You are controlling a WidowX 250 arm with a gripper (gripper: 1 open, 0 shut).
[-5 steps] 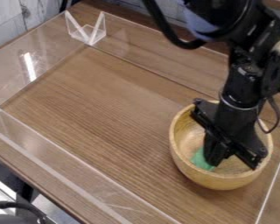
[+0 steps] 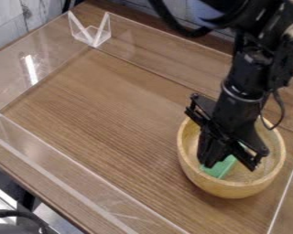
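My black gripper [image 2: 218,143] reaches down over a cream oval bowl [image 2: 234,187] at the right of the view, its fingertips down inside the bowl. It looks shut, with nothing seen between its fingers. A green object [image 2: 220,167] lies on the bottom of the bowl, just below the gripper, partly hidden by it.
A small clear-and-white container [image 2: 91,32] stands at the back left. The wooden table [image 2: 88,119] is mostly bare to the left of the bowl. Dark cables or parts show at the lower left corner.
My gripper has risen and moved up from the bottom of the bowl, uncovering more of the green object, which stays in the bowl.
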